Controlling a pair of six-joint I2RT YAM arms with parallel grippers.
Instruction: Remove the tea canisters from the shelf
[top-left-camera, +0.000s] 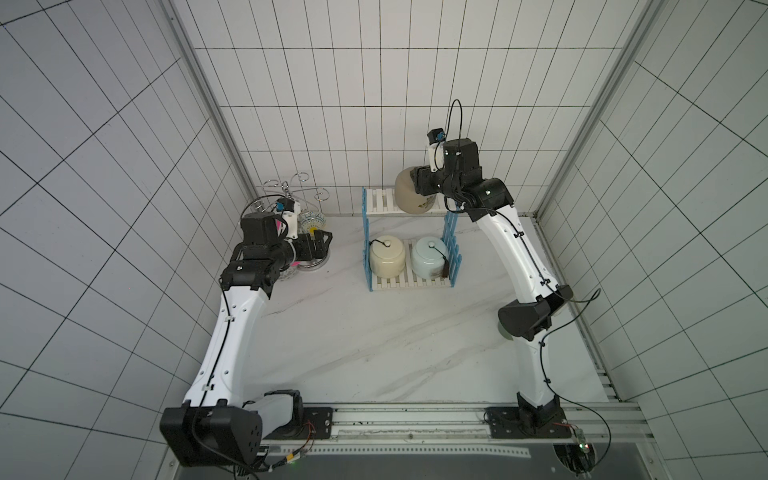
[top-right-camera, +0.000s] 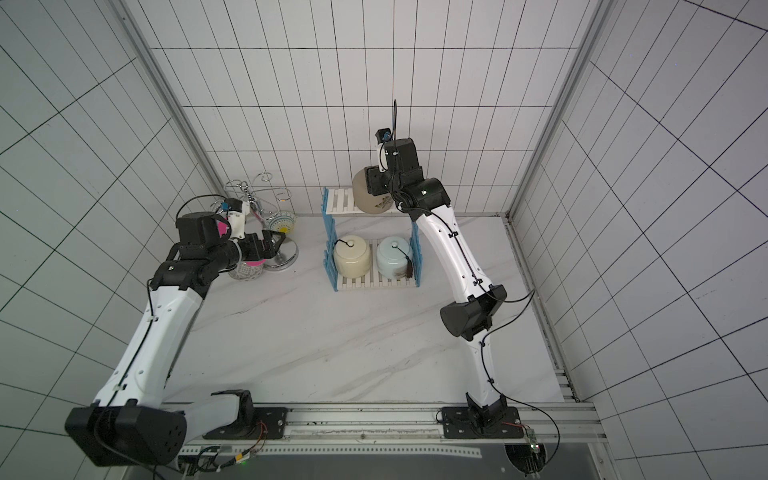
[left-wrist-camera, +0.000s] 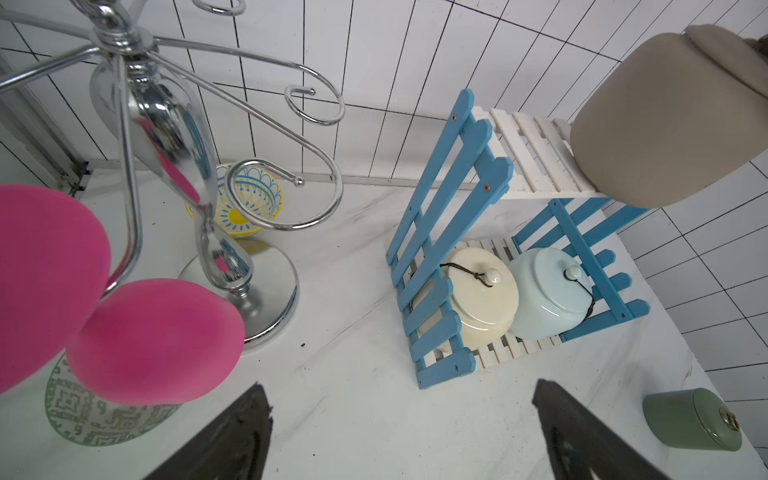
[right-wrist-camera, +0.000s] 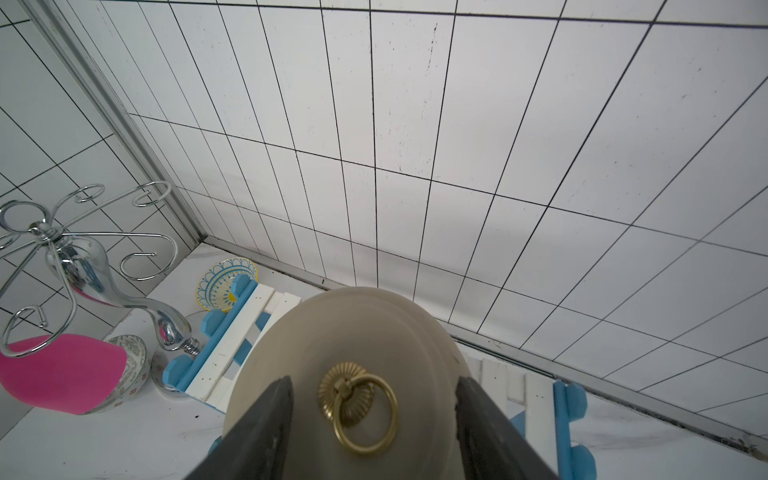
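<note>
A large taupe canister (top-left-camera: 406, 192) with a ring on its lid stands on the top board of the blue-and-white shelf (top-left-camera: 378, 201). My right gripper is just above its lid, fingers part open. On the lower board sit a cream canister (left-wrist-camera: 478, 292) and a pale blue canister (left-wrist-camera: 552, 289), side by side. A small green canister (left-wrist-camera: 688, 420) rests on the table at the right. Over the left side, away from the shelf, my left gripper is open and empty.
A chrome stand (left-wrist-camera: 240, 264) with curled arms and pink cups (left-wrist-camera: 156, 340) is close to my left gripper. Behind it lies a patterned yellow-and-blue bowl (left-wrist-camera: 256, 196). The table's front middle is clear; a tiled wall (right-wrist-camera: 496, 120) rises behind the shelf.
</note>
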